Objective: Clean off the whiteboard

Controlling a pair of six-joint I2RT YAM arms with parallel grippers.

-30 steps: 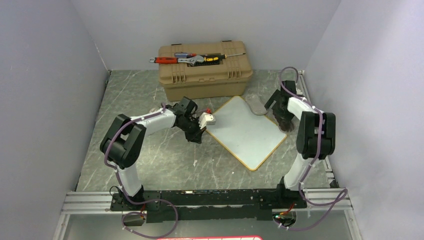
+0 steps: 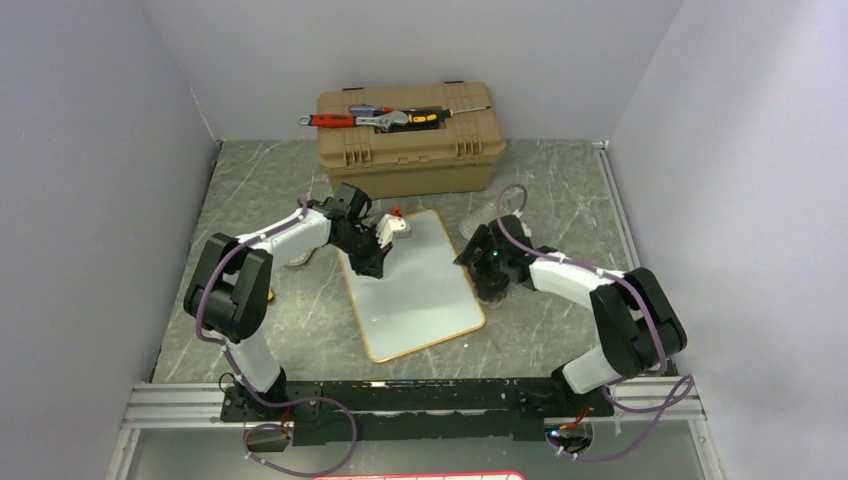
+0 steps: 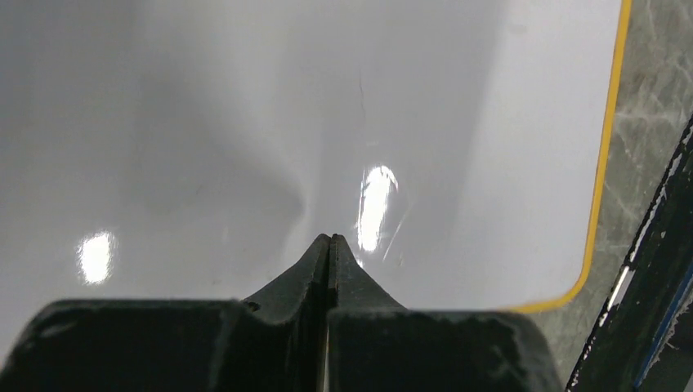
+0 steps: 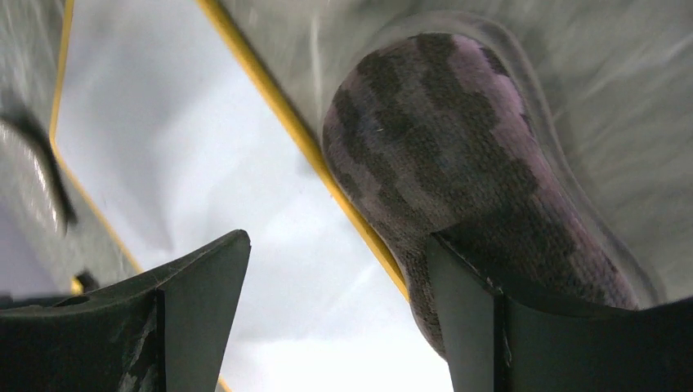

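The white whiteboard (image 2: pixel 420 310) with its yellow edge lies tilted on the grey table. My left gripper (image 2: pixel 375 272) is over its left part. In the left wrist view that gripper is shut, and nothing shows between its fingertips; a faint thin line (image 3: pixel 362 94) is visible on the board. My right gripper is part open, its fingers apart at the board's right edge. One finger (image 4: pixel 458 278) stands against a dark striped, slipper-shaped object (image 4: pixel 441 139) with a clear rim. Whether that object is held does not show. The striped object looks like an eraser.
A tan toolbox (image 2: pixel 410 178) stands behind the board, with a red-handled wrench (image 2: pixel 335 120) and other tools on top. A pale object (image 2: pixel 300 259) lies left of the board, partly hidden by my left arm. Bare table shows in front of the board.
The whiteboard has slid left and turned, now lying under my left gripper. My right arm has swung left with the board. My left gripper has shifted slightly left.
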